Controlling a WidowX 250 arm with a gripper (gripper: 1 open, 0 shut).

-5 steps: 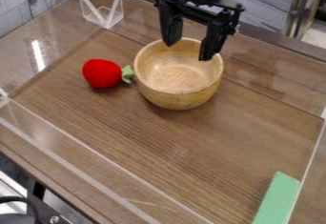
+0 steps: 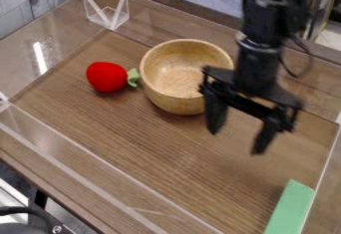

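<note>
My dark gripper is in the camera view at centre right, blurred, its fingers spread open low over the wooden table, with nothing visible between them. It is right of a wooden bowl, which appears empty. A red round object with a green tip lies left of the bowl. A green bar lies at the lower right.
A clear wire or plastic holder stands at the top left. The table is bare across the lower left and middle. Its edge runs along the upper right.
The gripper has moved from above the bowl at the top toward the right and down the frame, uncovering more of the bowl. The objects on the table stay put.
</note>
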